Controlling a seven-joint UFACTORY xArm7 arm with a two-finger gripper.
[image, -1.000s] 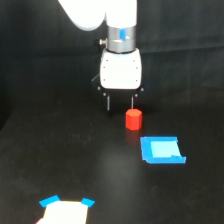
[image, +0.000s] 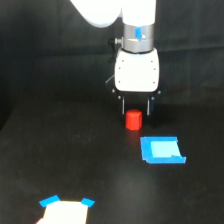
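Note:
A small red object (image: 133, 120) stands on the dark table, near the middle of the camera view. My gripper (image: 136, 106) points down at it from the far side and is open, its two fingers (image: 150, 106) spread wider than the object. In the picture the fingertips appear just above the object, one toward each side. Nothing shows between the fingers, and whether they are level with the object or behind it I cannot tell.
To the right of the red object lies a pale square edged with blue tape (image: 165, 150). Another pale patch with blue tape corners (image: 66, 211) is cut off by the bottom left edge. The dark table between them is clear.
My gripper has shifted to the right, from left of the red object to above it in the picture, and remains open. The red object and the taped squares have not visibly moved.

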